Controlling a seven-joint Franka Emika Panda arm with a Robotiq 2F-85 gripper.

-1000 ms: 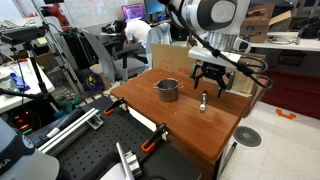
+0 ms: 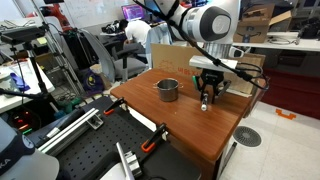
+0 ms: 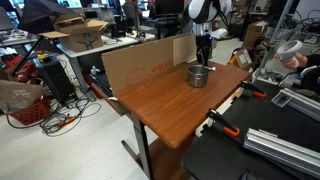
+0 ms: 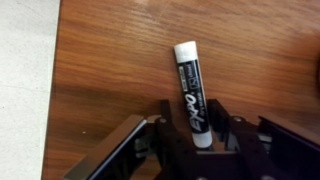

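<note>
A white marker (image 4: pixel 192 90) with a black EXPO label lies on the brown wooden table. In the wrist view its near end reaches down between my gripper's dark fingers (image 4: pixel 222 130), which stand apart with a gap on each side of it. Exterior view 1 has my gripper (image 2: pixel 208 94) low over the table, right at the marker (image 2: pixel 204 107), whose upper part is hidden behind the fingers. Whether the fingers touch the marker cannot be made out.
A metal pot (image 2: pixel 168 89) stands on the table to the left of the marker in exterior view 1. Cardboard (image 3: pixel 150 65) borders the table's far side. My arm and gripper stand just beyond the pot in exterior view 2.
Over the last second my gripper has come down to the marker. The marker and pot look unmoved.
</note>
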